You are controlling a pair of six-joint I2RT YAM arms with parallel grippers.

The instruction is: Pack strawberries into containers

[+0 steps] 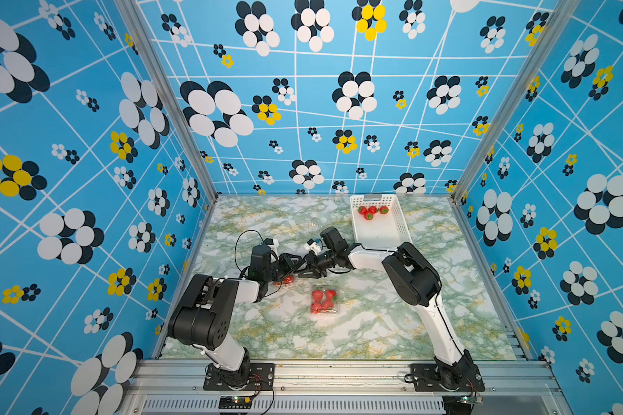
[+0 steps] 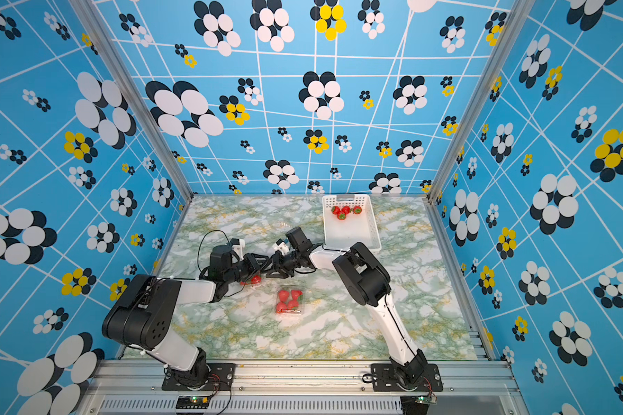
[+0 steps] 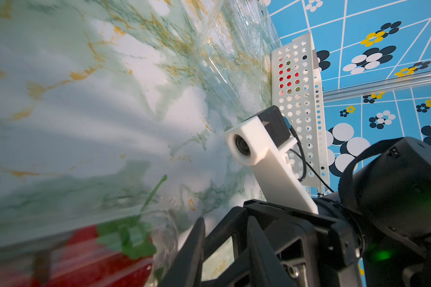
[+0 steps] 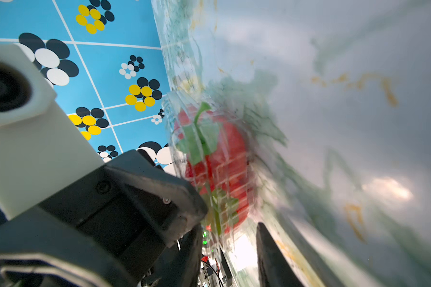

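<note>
A clear container of strawberries (image 1: 283, 280) sits beneath my two grippers, which meet at the middle left of the table. It fills the lower left of the left wrist view (image 3: 95, 248) and the middle of the right wrist view (image 4: 215, 157). My left gripper (image 1: 290, 266) and right gripper (image 1: 308, 269) are low at this container, close to each other; their fingertips in the wrist views are part apart, and whether they touch the plastic is unclear. A second container of red strawberries (image 1: 323, 301) lies nearer the front.
A white perforated basket (image 1: 393, 228) with several strawberries stands at the back right. Clear plastic (image 3: 215, 57), perhaps empty containers, lies on the table beside it. The table's right side is free.
</note>
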